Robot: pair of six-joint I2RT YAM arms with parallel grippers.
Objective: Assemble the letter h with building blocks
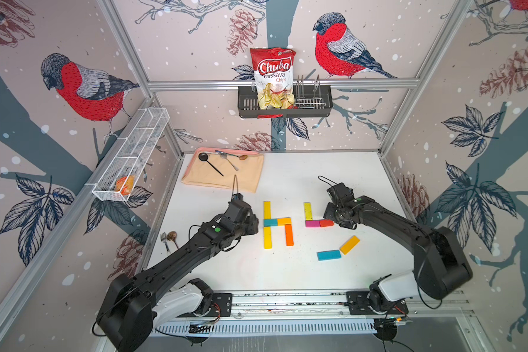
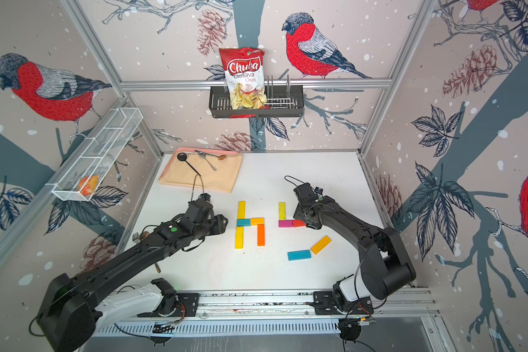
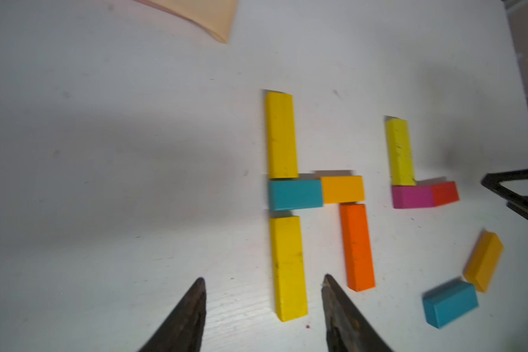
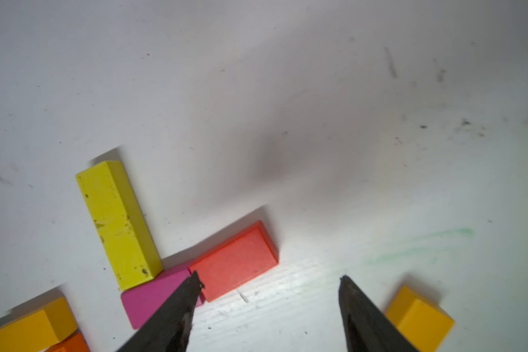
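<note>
Left of centre lies an h shape of blocks: a yellow block (image 1: 267,209) above, a teal block (image 1: 270,222) and an orange-yellow block (image 1: 284,221) across the middle, a second yellow block (image 1: 267,238) below and an orange block (image 1: 289,235) down the right. My left gripper hovers left of this shape, part open and empty. To the right, a lime-yellow block (image 4: 120,226) meets a magenta block (image 4: 155,296), with a red block (image 4: 234,261) at its end. Above and right of the red block, my right gripper stands open, holding nothing.
A loose blue block (image 1: 328,255) and a loose amber block (image 1: 349,244) lie toward the front right. A peach cloth (image 1: 226,173) with utensils is at the back left. Bare table shows behind the blocks.
</note>
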